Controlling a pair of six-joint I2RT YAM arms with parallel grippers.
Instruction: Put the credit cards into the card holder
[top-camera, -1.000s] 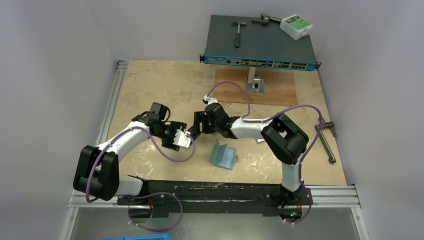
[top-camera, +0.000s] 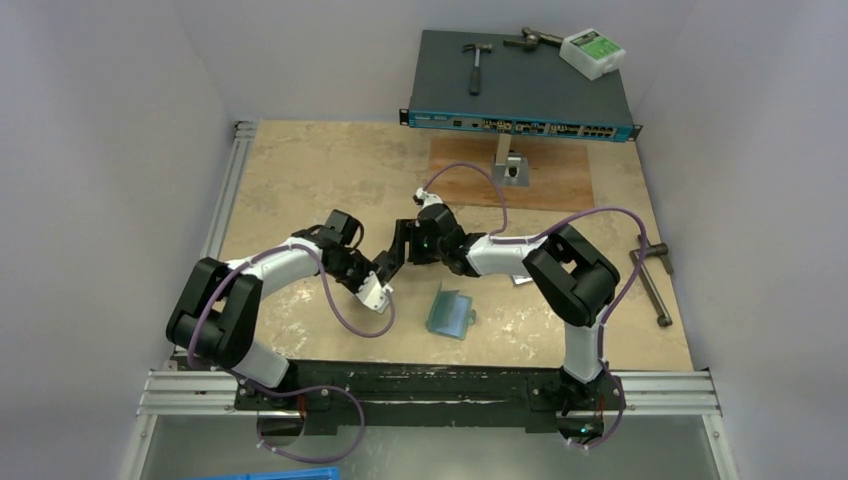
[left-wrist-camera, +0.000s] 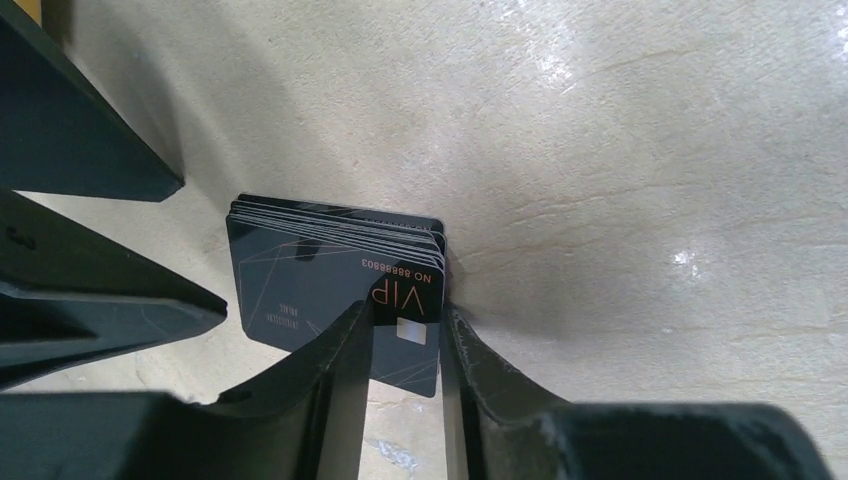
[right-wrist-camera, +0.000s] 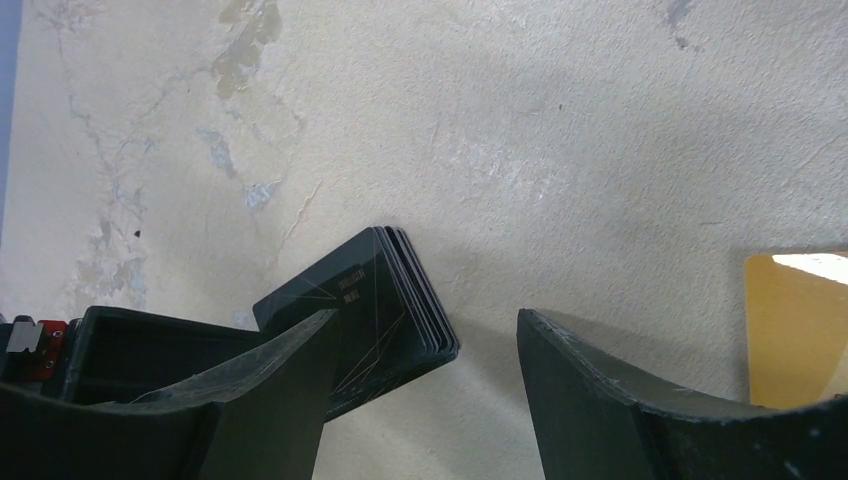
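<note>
A stack of black VIP cards lies on the beige table, also visible in the right wrist view (right-wrist-camera: 370, 290). My left gripper is shut on the stack at one end. In the right wrist view my right gripper stands part open over the table, with the stack beside its left finger and partly between the fingertips. From above, both grippers meet near the table's middle. The teal card holder (top-camera: 450, 315) lies open toward the front, right of my left gripper.
A network switch (top-camera: 520, 80) on a stand occupies the back right, with hammers and a white box on it. A long metal object lies at the right edge. The back left of the table is clear. A yellow object (right-wrist-camera: 795, 325) shows beside my right gripper.
My left gripper has moved right and turned slightly, closer to my right one. The right arm has shifted very slightly.
</note>
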